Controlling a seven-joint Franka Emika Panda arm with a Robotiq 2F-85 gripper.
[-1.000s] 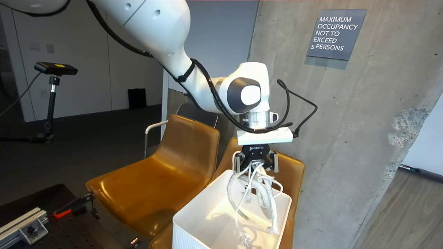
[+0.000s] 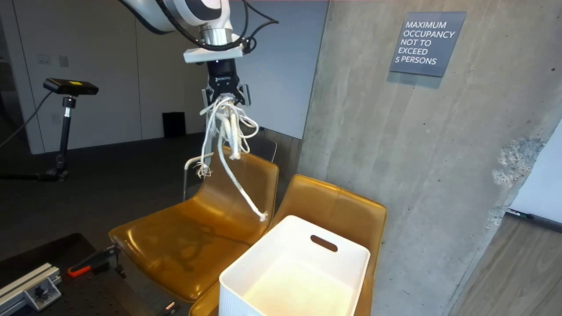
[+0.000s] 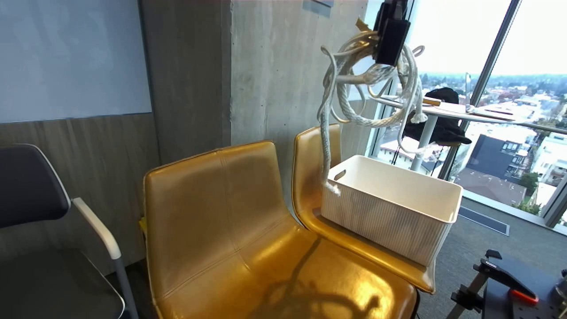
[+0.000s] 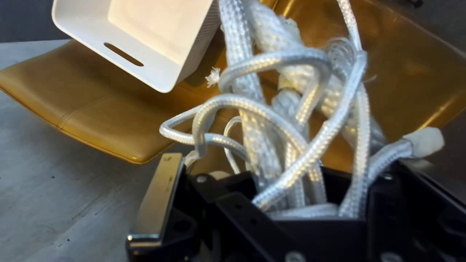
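Note:
A tangled bundle of white rope (image 2: 229,126) hangs in the air below my gripper (image 2: 226,98), which is shut on it. Loops spread to both sides, and one long end dangles lowest. In exterior view 2 the rope (image 3: 345,85) is high above the seat of the nearer tan chair, whose seat carries its shadow. The wrist view shows rope strands (image 4: 279,131) rising from between the black fingers; they hide the fingertips. A white ribbed box (image 2: 290,237) is empty where its inside shows. It lies lower and to the right of the rope in exterior view 1.
The box rests on one tan chair (image 2: 342,202); another tan chair (image 2: 179,231), its seat bare, stands beside it. A concrete wall (image 2: 421,184) rises behind. A dark table with a clamp (image 2: 95,260) is at the lower left, and a camera on a stand (image 2: 70,87) is at the left.
My gripper has moved up and to the left, carrying the rope with it. A second ago the rope hung inside the box; now it hangs over the other chair.

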